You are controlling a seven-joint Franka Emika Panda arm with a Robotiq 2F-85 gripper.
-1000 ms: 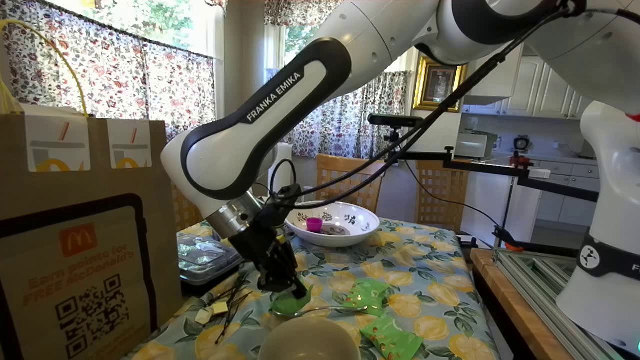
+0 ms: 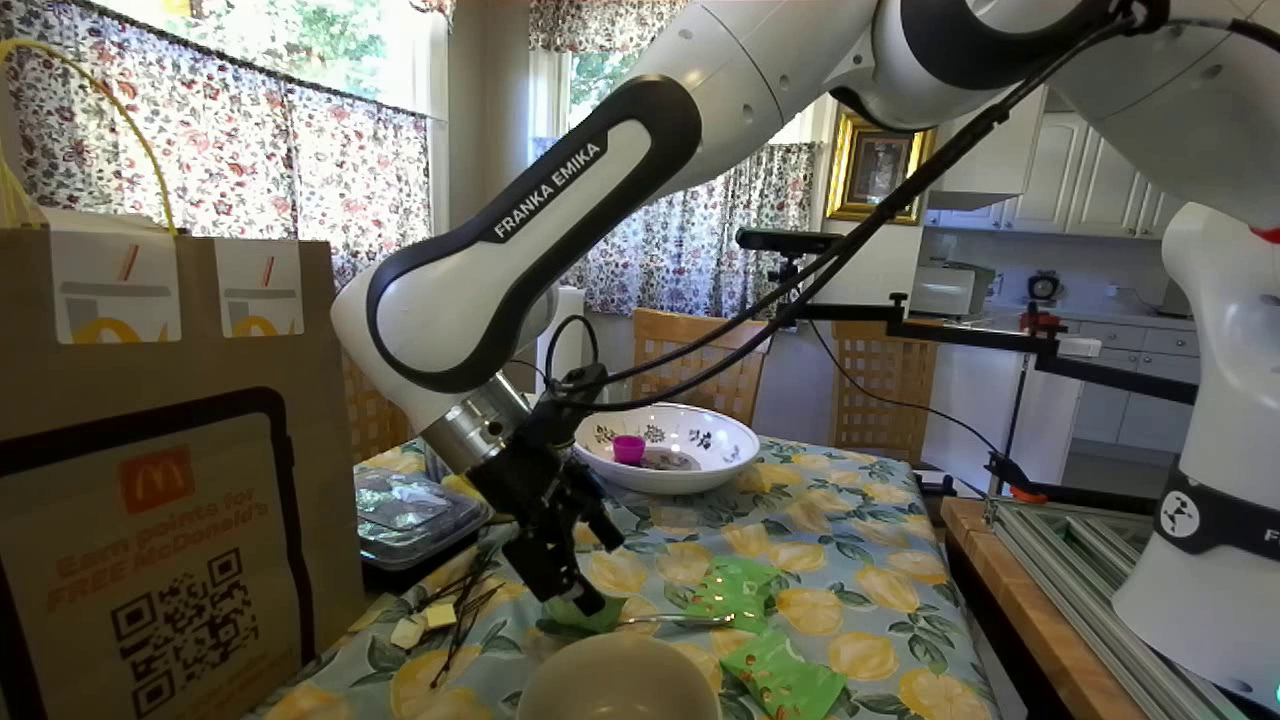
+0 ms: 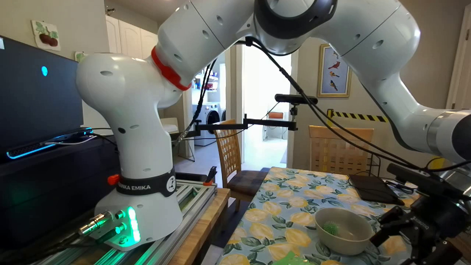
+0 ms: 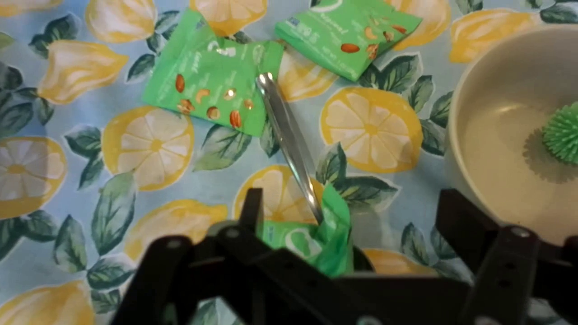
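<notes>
My gripper is open low over the table, its two fingers wide apart. Between and below them, in the wrist view, a green snack packet (image 4: 330,238) lies against the end of a metal utensil (image 4: 290,138), whose near end is hidden by the packet and gripper. The utensil's handle reaches another green packet (image 4: 214,76) with nuts printed on it, and a third green packet (image 4: 349,35) lies beside that one. A cream bowl (image 4: 460,141) with a spiky green ball (image 4: 566,134) inside stands by the right finger.
A white patterned bowl (image 2: 720,450) holding a pink cup (image 2: 629,449) stands farther back. A paper bag (image 2: 318,480) and a clear-lidded container (image 2: 414,516) are at the left. Pale blocks (image 2: 423,624) and dark thin sticks lie near the bag.
My gripper's fingers have opened wider, and the arm has shifted slightly to the right. The green packet beneath it looks partly more hidden; the other packets are where they were.
</notes>
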